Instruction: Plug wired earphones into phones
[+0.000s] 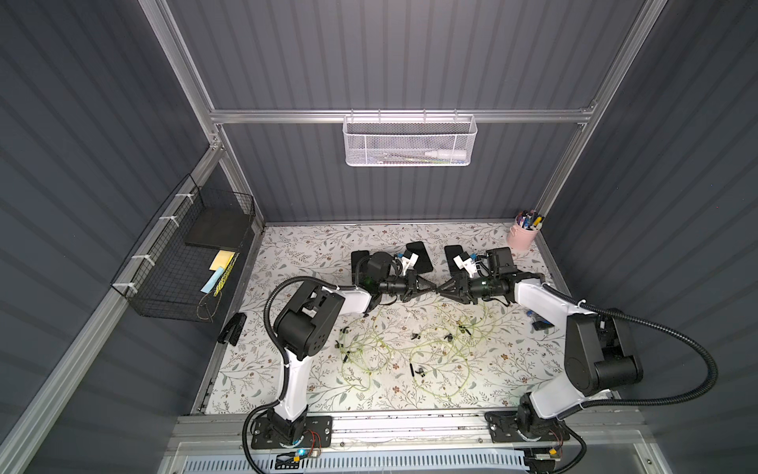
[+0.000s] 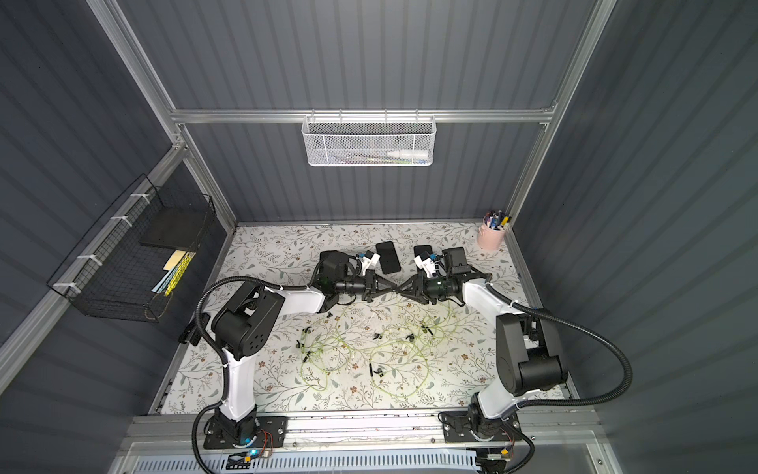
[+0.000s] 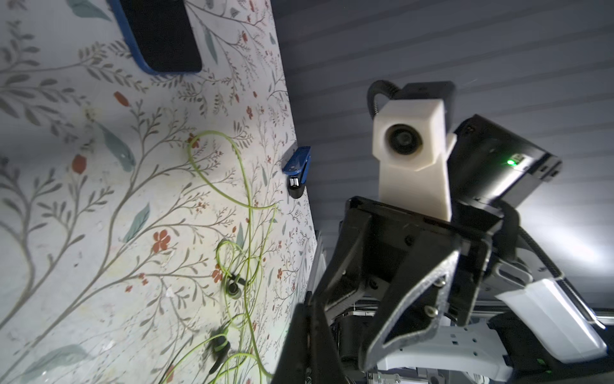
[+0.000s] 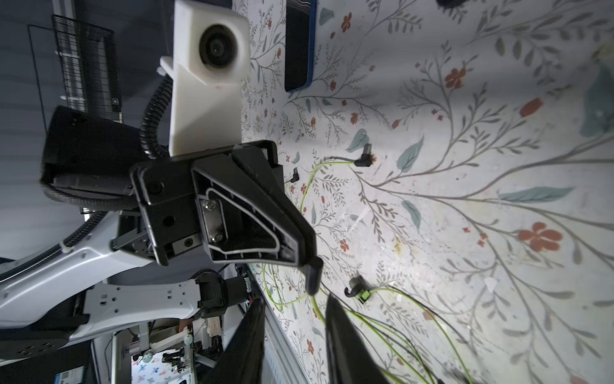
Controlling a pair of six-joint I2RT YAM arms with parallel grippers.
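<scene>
My left gripper (image 1: 432,286) and right gripper (image 1: 442,288) meet tip to tip above the table's middle. The left fingers show shut at the bottom of the left wrist view; whether anything thin is between them is unclear. The right fingertips are blurred and slightly apart, with green cable behind them. Black phones lie at the back, one (image 2: 387,256) in the middle, another (image 3: 160,35) with a blue edge. Tangled green earphones (image 3: 248,256) and small black plugs (image 4: 363,156) lie on the floral tabletop below the grippers.
A pink pen cup (image 1: 522,235) stands at the back right, a blue stapler (image 3: 297,169) at the right edge. A black wire basket (image 1: 166,276) hangs on the left wall, a white mesh basket (image 1: 409,140) on the back wall.
</scene>
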